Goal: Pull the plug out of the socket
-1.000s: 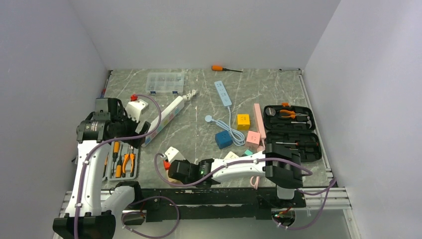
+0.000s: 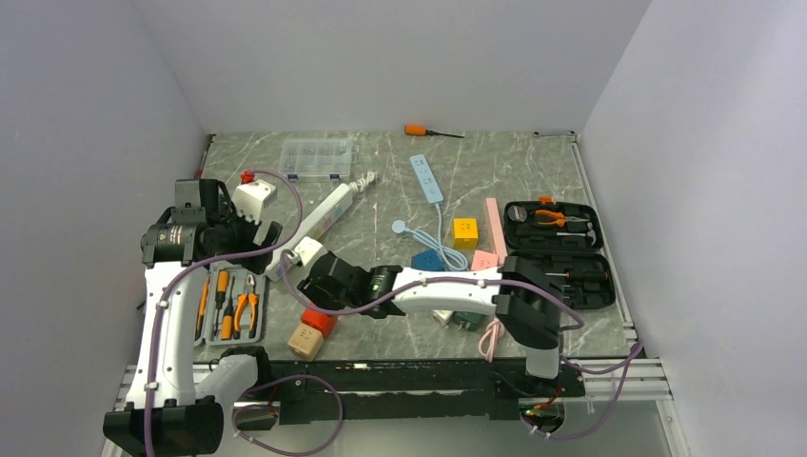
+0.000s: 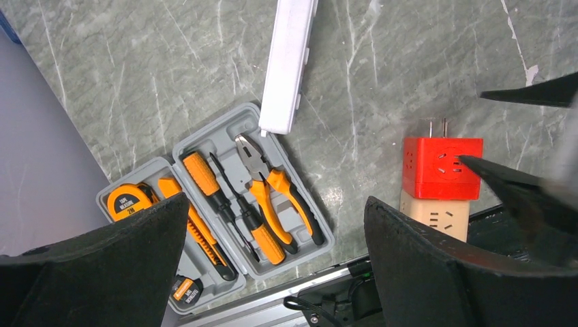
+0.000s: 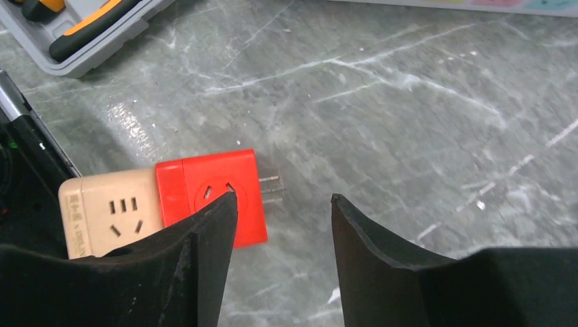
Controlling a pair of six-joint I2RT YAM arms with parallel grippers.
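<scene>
A red plug adapter with exposed metal prongs sits against a beige socket block near the front left edge, also seen as red cube and beige cube. My right gripper is above them, fingers part open around the prong side, holding nothing; in the left wrist view its dark fingertips show at right. My left gripper hangs open over the grey tool tray, nothing between its fingers.
A white power strip lies diagonally behind. Blue, yellow and pink blocks, a light-blue strip with coiled cable and a black toolbox occupy the middle and right. Walls enclose three sides.
The right arm has risen toward the back from the front edge, uncovering the red and beige blocks in the top view. The left arm moved slightly left.
</scene>
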